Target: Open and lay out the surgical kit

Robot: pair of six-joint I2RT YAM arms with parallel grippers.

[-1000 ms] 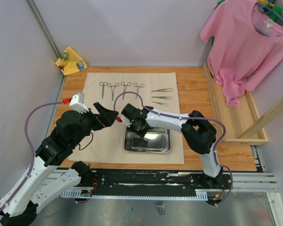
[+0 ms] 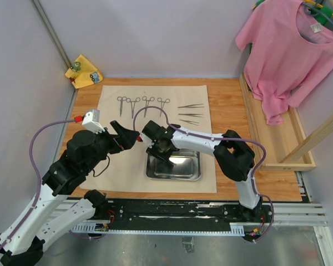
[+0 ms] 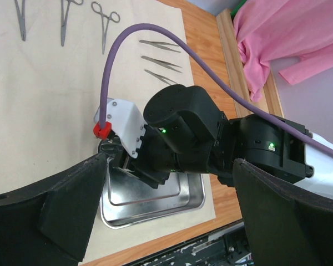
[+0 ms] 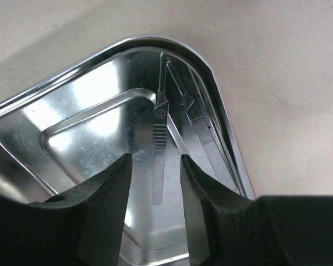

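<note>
My right gripper hangs open over the steel tray (image 2: 186,174); in the right wrist view a numbered scalpel handle (image 4: 159,138) lies between and beyond its fingertips, with another handle (image 4: 202,130) beside it along the tray's wall. My left gripper (image 2: 126,140) is open and empty, left of the right one and above the cream cloth (image 2: 116,172). Along the cloth's back lie several ringed instruments (image 2: 147,102) in a row and, to their right, several tweezers (image 2: 191,114).
A wooden rack (image 2: 288,160) with a pink shirt (image 2: 277,55) stands at the right. A yellow cloth (image 2: 86,75) lies at the back left. The left part of the cream cloth is clear.
My right gripper has shifted very slightly over the tray. The left arm and the laid-out instruments have not moved.
</note>
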